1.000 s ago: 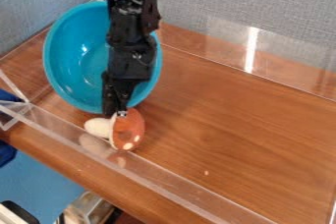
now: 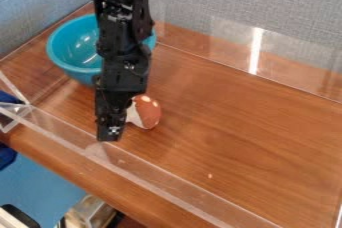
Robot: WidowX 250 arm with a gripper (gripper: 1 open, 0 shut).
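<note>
My black gripper [image 2: 112,122] reaches down in the middle left, its fingers low over the wooden table, in front of a toy mushroom [image 2: 144,112] with an orange-red cap and pale stem. The gripper partly hides the stem; whether its fingers are open or shut on it is unclear. A teal bowl [image 2: 70,50] sits behind the arm at the upper left, partly hidden by it.
Bare wooden table [image 2: 241,142] fills the middle and right. A clear low barrier runs along the near and back edges. A grey wall stands behind. Blue items and metal parts lie beyond the left edge.
The mushroom has moved up and back, partly behind my gripper, which has come down toward the near left. The teal bowl has tipped back upright since a second ago.
</note>
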